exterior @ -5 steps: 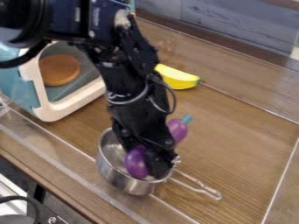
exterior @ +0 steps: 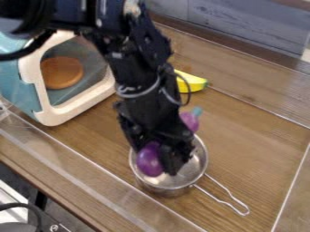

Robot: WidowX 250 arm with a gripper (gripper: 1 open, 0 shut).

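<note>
My black gripper (exterior: 164, 154) hangs over a metal strainer (exterior: 169, 186) with a wire handle, shut on a purple object (exterior: 149, 159), round and glossy, held low at the bowl. The purple object's other end, with a teal tip, sticks out behind the gripper, partly hidden by it.
A teal and white toy oven (exterior: 54, 113) with a brown disc inside stands at the back left. A yellow banana (exterior: 191, 82) lies behind the gripper. The wooden table is clear on the right. The table's edge runs along the lower left.
The strainer's handle has swung downward to the right over the last second. The gripper and held purple object have shifted slightly right and up in the last second.
</note>
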